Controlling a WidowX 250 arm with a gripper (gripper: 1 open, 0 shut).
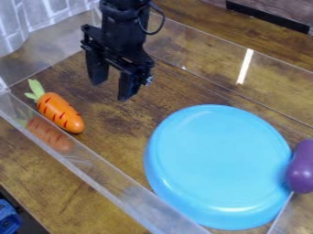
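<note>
My black gripper [113, 73] hangs from the top of the view over the wooden floor, up and to the right of a toy carrot [59, 111] with a green top. Its fingers point down, and whether they are open or shut is unclear. A large light blue plate [214, 169] lies at the lower right.
A purple object [298, 169] sits at the right edge, beside the plate. Clear plastic walls run along the left and upper right. A blue item [7, 218] is at the lower left corner, outside the wall. The middle of the floor is bare.
</note>
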